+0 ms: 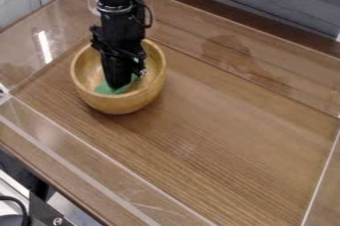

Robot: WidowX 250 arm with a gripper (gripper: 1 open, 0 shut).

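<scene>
A yellow-orange bowl stands on the wooden table at the left. My black gripper reaches down into it from above, over a green object that lies in the bowl and is partly hidden by the gripper. The fingertips are dark and small, so I cannot make out whether anything is between them.
The wooden table is bare to the right and in front of the bowl. A grey wall runs along the back. Cables lie off the table's lower left edge.
</scene>
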